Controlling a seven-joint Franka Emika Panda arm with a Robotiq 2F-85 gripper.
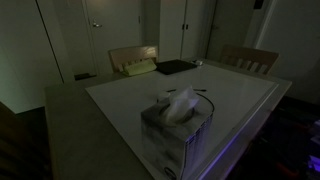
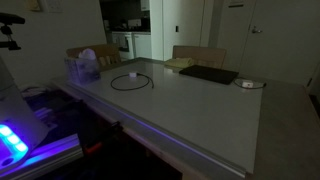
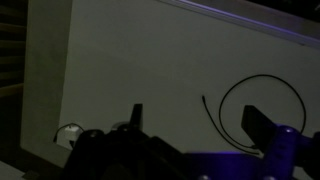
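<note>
In the dark wrist view my gripper is open over the white tabletop, its two fingers wide apart and nothing between them. A thin black cable curls in a loop at the right, partly hidden by the right finger. Exterior view 2 shows the same cable lying on the table. A tissue box with a white tissue sticking up stands at the near edge in exterior view 1. The black flat object and the folded yellowish cloth lie along the far side. Exterior view 1 shows the tip of the gripper at the top edge, right of centre.
A small white object with a dark cord lies near a table corner. Wooden chairs stand around the table. Much of the white tabletop is bare. The lighting is dim.
</note>
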